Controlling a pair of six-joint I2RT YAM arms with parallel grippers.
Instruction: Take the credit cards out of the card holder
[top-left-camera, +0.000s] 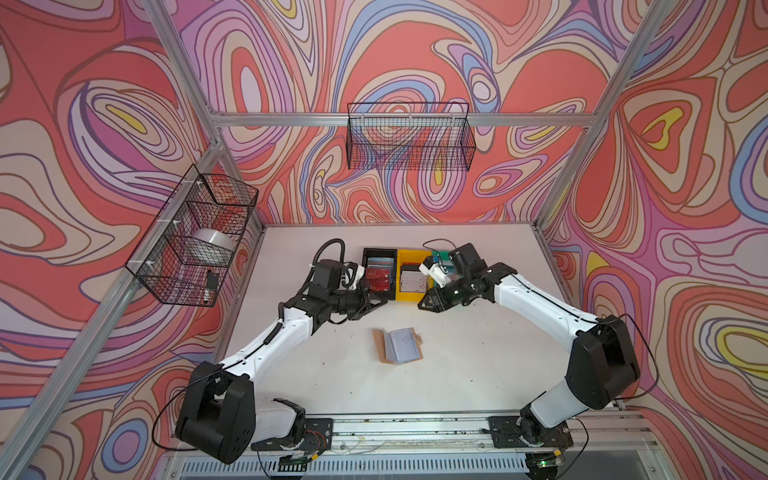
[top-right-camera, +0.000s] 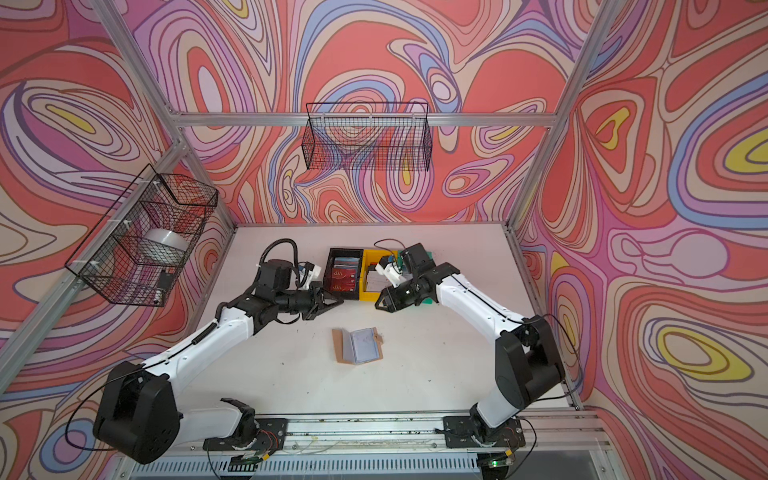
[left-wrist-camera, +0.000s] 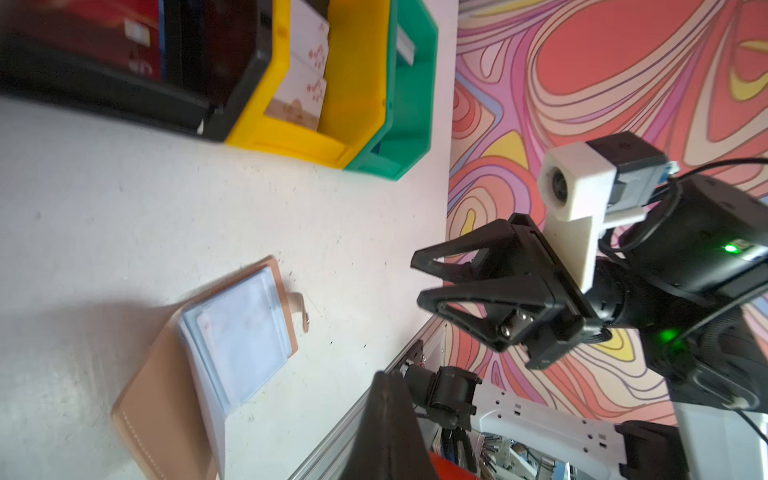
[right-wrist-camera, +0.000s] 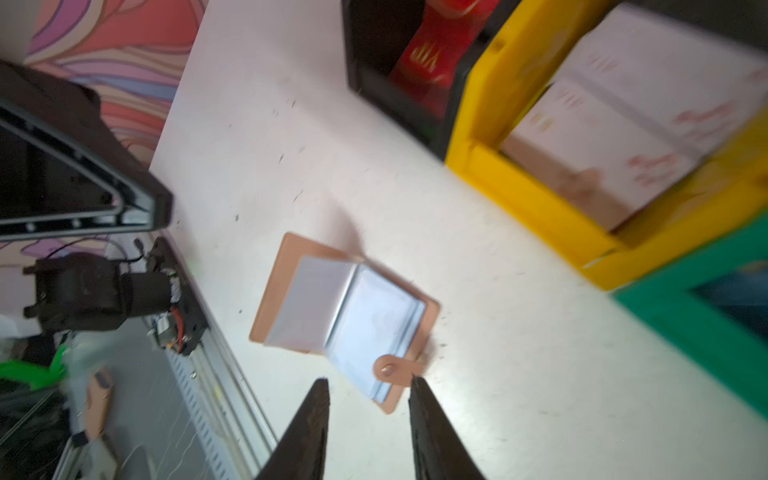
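Note:
An opened tan card holder with pale grey-white inner faces lies on the white table, front centre; in the left wrist view its tab sticks out at the right. My left gripper hovers behind and left of it, shut, nothing visible between its fingers. My right gripper is above the table, behind and right of the holder, part open, with nothing between its fingertips.
Three bins stand along the back: black with red cards, yellow with pale cards, green at the right, partly hidden by my right arm. The table's sides are clear.

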